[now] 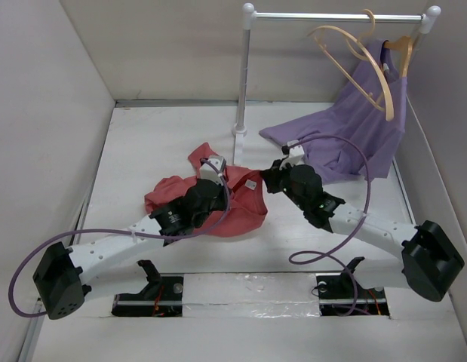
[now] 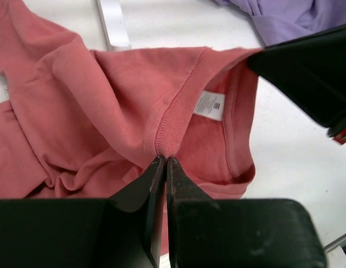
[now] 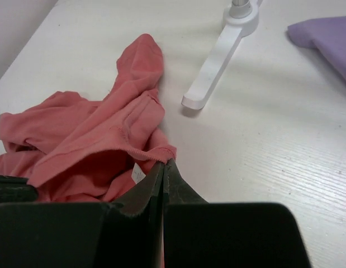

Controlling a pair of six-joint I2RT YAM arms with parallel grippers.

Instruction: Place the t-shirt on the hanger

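Note:
The red t-shirt (image 1: 241, 211) lies bunched on the white table, partly raised between my grippers, with a white label (image 2: 209, 105) inside the opening. My left gripper is shut on a ribbed fold of the shirt. My right gripper is shut on another edge of it, to the right of the left one. Wooden hangers (image 1: 354, 64) hang on the rail (image 1: 331, 16) at upper right in the top view.
A purple garment (image 1: 331, 139) hangs from a hanger and spreads over the table's right rear. The rack's post and foot (image 3: 212, 67) stand behind the red shirt. The table's rear left is clear.

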